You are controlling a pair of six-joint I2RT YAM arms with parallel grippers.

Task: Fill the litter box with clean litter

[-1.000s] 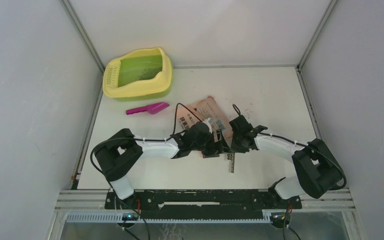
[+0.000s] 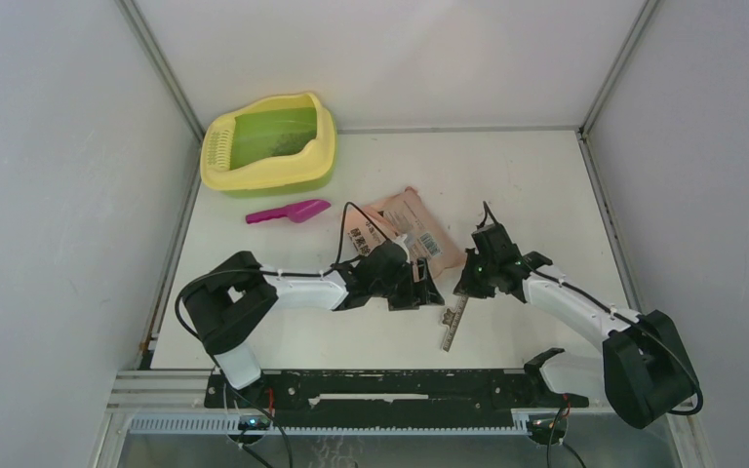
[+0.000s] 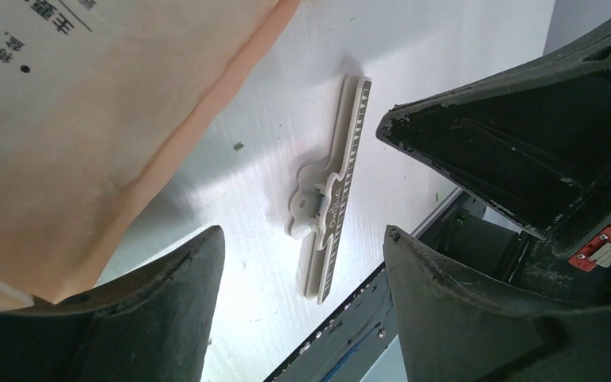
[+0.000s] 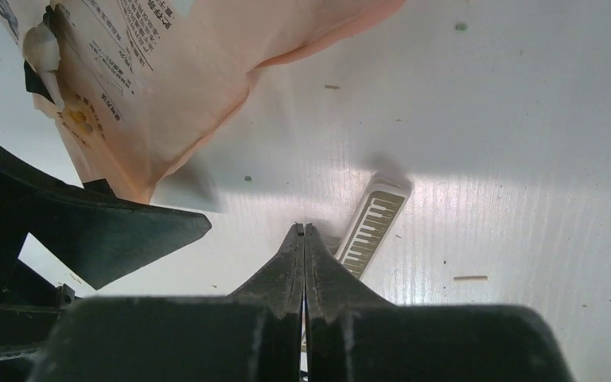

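A grey sealing clip with a printed keyboard pattern (image 3: 340, 183) lies on the white table, seen whole in the left wrist view. In the right wrist view its end shows beside and beneath the tips of my right gripper, which is shut with nothing between its fingers. My left gripper stands open, its fingers apart below the clip in its own view. The peach litter bag (image 2: 419, 219) lies behind and between both grippers; the left arm covers part of it. At the back left is the yellow-green litter box (image 2: 283, 175).
A magenta scoop (image 2: 297, 211) lies in front of the litter box. Small crumbs are scattered about. The right and front left of the table are clear. The two grippers are close together.
The clip has turned askew. The right arm has moved a little right and away from the bag. Just now my right gripper closed at the end of the clip but missed it, and the clip is still lying on the table.
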